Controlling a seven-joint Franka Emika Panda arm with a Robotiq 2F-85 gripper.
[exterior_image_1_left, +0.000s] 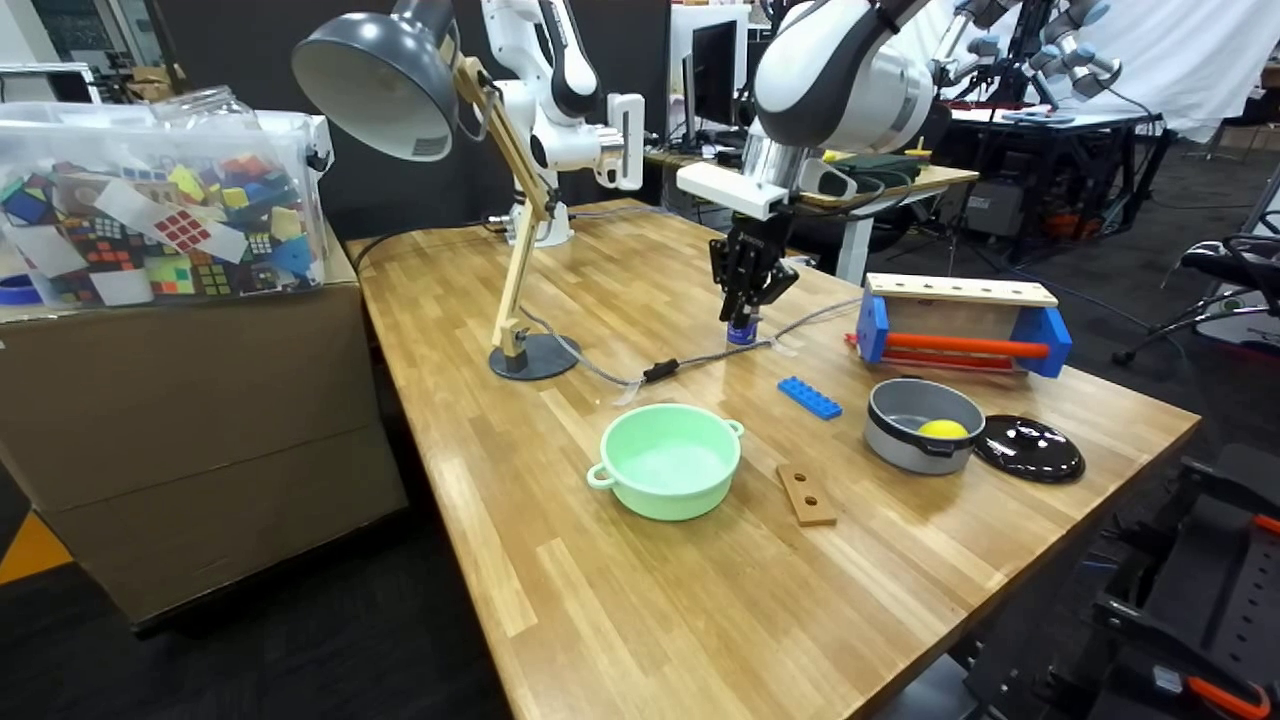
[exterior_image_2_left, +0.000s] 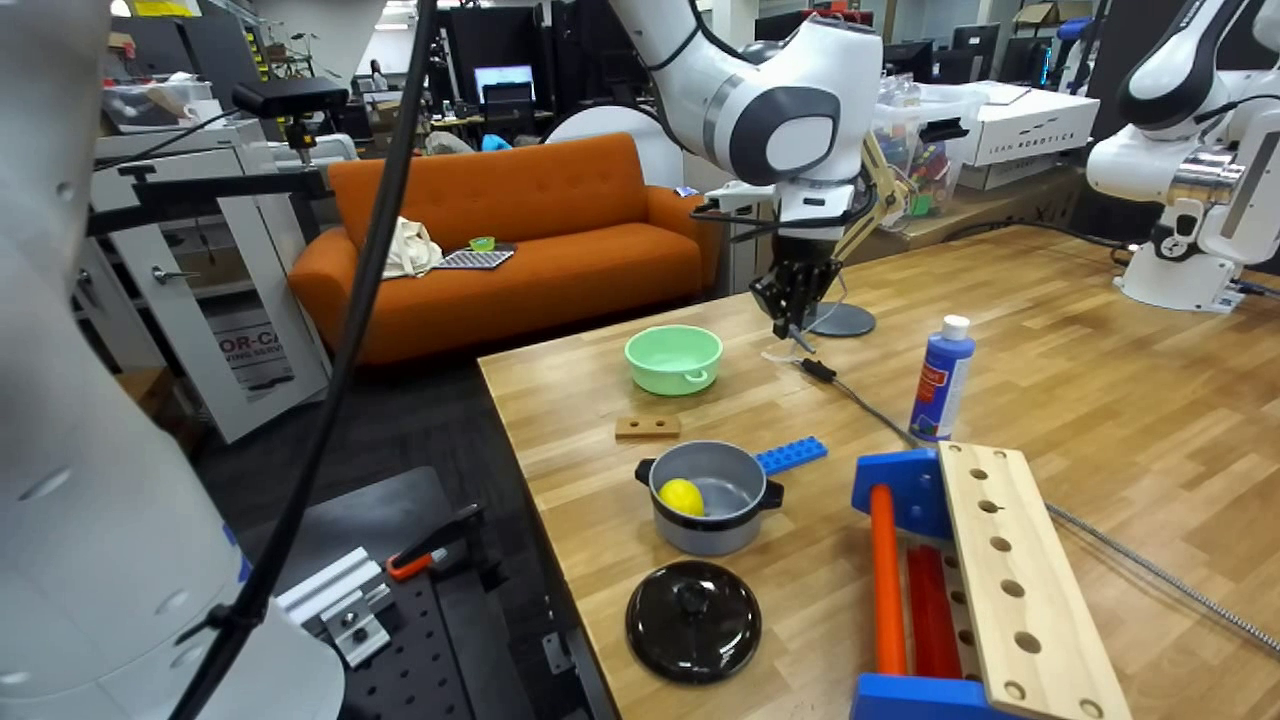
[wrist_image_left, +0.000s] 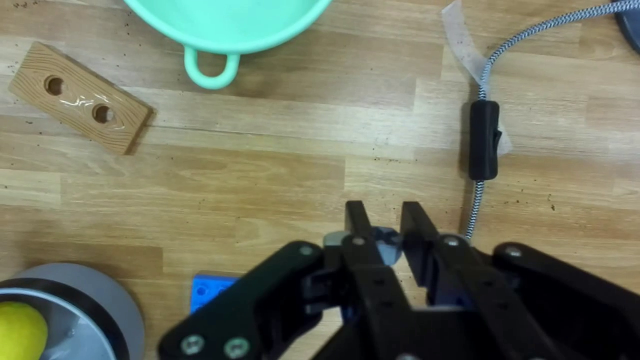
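My gripper hangs above the tabletop, its two black fingers a short way apart. Between them shows a small grey-blue thing (wrist_image_left: 388, 247), partly hidden; I cannot tell what it is. Something greyish (exterior_image_2_left: 801, 341) also juts below the fingertips in exterior view 2. A blue bottle with a white cap (exterior_image_2_left: 944, 378) stands upright on the table, apart from the gripper there; in exterior view 1 the gripper (exterior_image_1_left: 738, 314) covers most of it. The mint-green bowl (exterior_image_1_left: 672, 462) is empty. A grey pot (exterior_image_1_left: 897, 422) holds a yellow ball (exterior_image_1_left: 943, 428).
A blue brick (exterior_image_1_left: 810, 397) and a wooden piece with two holes (exterior_image_1_left: 806, 496) lie between bowl and pot. The black lid (exterior_image_1_left: 1029, 449) is beside the pot. Nearby are a wooden rack (exterior_image_1_left: 960, 290), a lamp base (exterior_image_1_left: 535, 358) and a cable switch (exterior_image_1_left: 660, 371). The front table area is bare.
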